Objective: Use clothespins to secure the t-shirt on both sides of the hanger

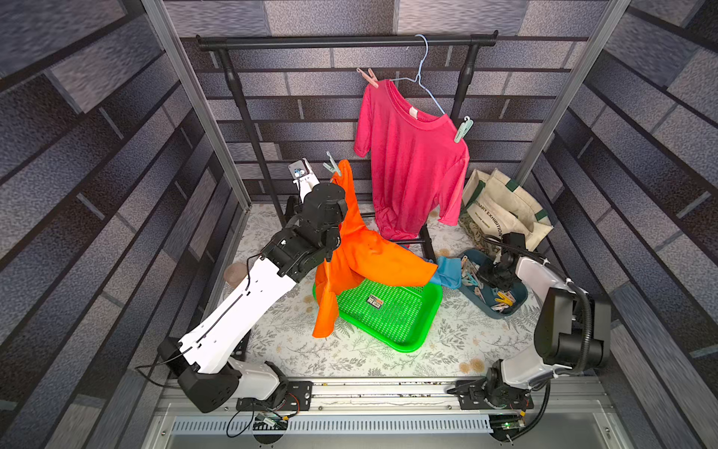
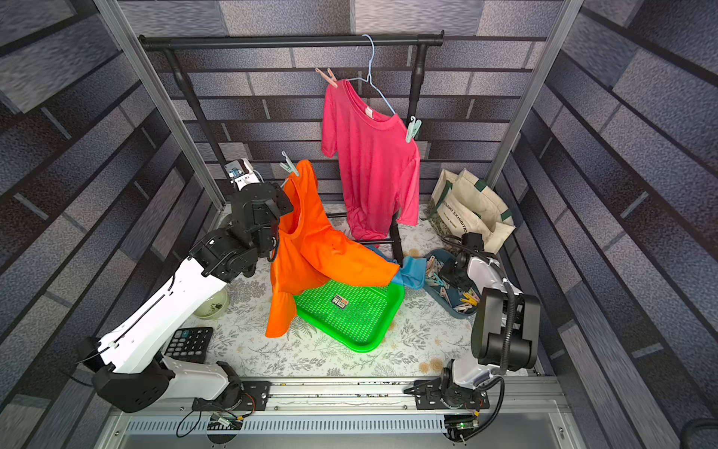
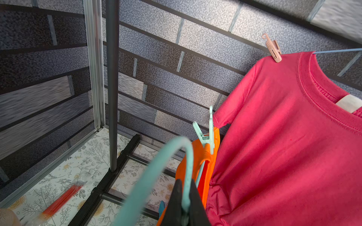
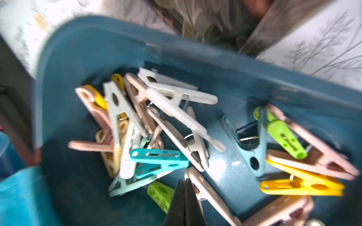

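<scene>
An orange t-shirt [image 1: 366, 254] hangs from a pale green hanger [image 3: 166, 150], whose hook stands out in the left wrist view. My left gripper is shut on the thin hanger wire. One pale green clothespin [image 3: 206, 137] grips the shirt's far shoulder; the near shoulder is hidden behind my left arm in the top views. My right gripper points down into the blue bin [image 4: 226, 60] of clothespins. Its fingers are shut with nothing showing between them, close to a pale pink clothespin [image 4: 211, 195] and a green clothespin [image 4: 161, 194].
A pink t-shirt [image 1: 411, 157] hangs on the black rack [image 1: 344, 42], with a clothespin at each shoulder. The orange shirt drapes over a green basket [image 1: 389, 329]. Blue cloth [image 1: 448, 273] lies beside the bin, and a canvas bag [image 1: 508, 209] stands behind it.
</scene>
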